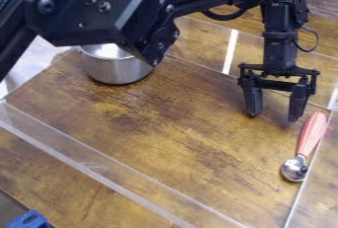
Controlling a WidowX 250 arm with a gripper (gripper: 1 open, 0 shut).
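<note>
My black gripper (275, 108) stands upright low over the wooden table at the right, its two fingers spread apart with nothing seen between them. Just to its lower right lies a scoop (311, 136) with a pink-red handle and a round metal head, pointing toward the bottom of the view. The scoop looks apart from the fingers.
A steel pot (113, 69) sits at the upper left, partly behind the arm. The wooden table (145, 143) is clear across the middle and lower left, crossed by pale tape strips. A blue object (30, 219) is at the bottom-left corner.
</note>
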